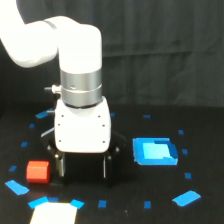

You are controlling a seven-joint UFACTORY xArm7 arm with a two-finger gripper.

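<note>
My white gripper hangs over the dark table in the left half of the view, pointing down. Its two thin dark fingers stand wide apart, and nothing shows between them. Just left of the hand, an orange-red block rests on the table, apart from the fingers. To the right lies a blue square tray with a pale blue and white inside. How high the fingertips are above the table is hard to tell against the black background.
A cream-coloured piece is cut off by the bottom edge of the view. Strips of blue tape and several small blue squares mark the table. Bare dark surface lies between the hand and the tray.
</note>
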